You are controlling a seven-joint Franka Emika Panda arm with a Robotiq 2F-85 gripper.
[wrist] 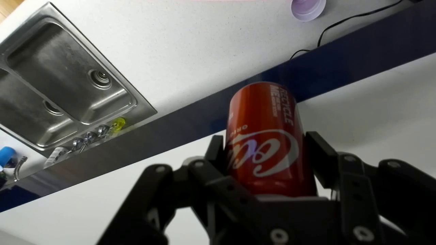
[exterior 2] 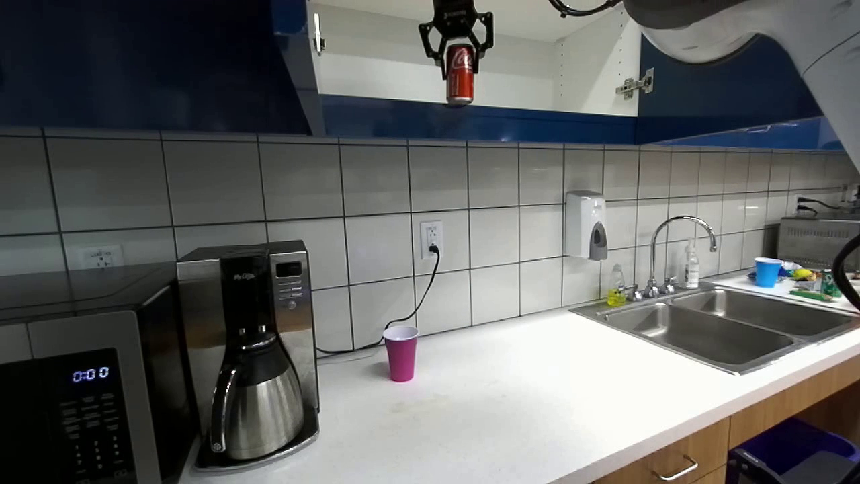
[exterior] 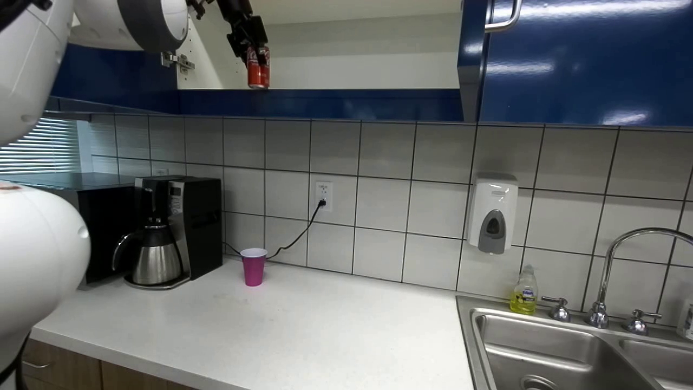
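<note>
A red Coca-Cola can [exterior 2: 460,76] is held upright between the fingers of my gripper [exterior 2: 460,66], which is shut on it. In the wrist view the can [wrist: 267,139] fills the space between the two black fingers, its lettering facing the camera. The can hangs high above the counter, in front of the open upper cabinet [exterior: 364,52], its base near the level of the cabinet's blue lower edge [exterior 2: 532,117]. How far it is from that edge, I cannot tell. The cabinet's visible interior looks empty.
A pink cup [exterior: 253,267] stands on the counter [exterior: 325,325] by a coffee maker [exterior 2: 262,347] and a microwave [exterior 2: 80,379]. The sink [exterior: 552,344] and soap dispenser [exterior: 494,213] are to the right. Open cabinet doors flank the opening. Mid-counter is clear.
</note>
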